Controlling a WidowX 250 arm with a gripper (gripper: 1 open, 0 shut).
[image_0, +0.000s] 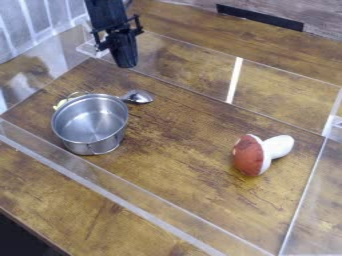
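A steel pot stands on the wooden table at the left. Behind it a metal spoon lies on the wood. The dark gripper is at the top left, raised above and behind the spoon, apart from it; its fingertips are too small and dark to tell how they stand. On the right lies a mushroom-shaped toy with a red-brown cap and white stem.
Clear plastic walls border the wooden work area. The middle of the table is bare, as is the back right.
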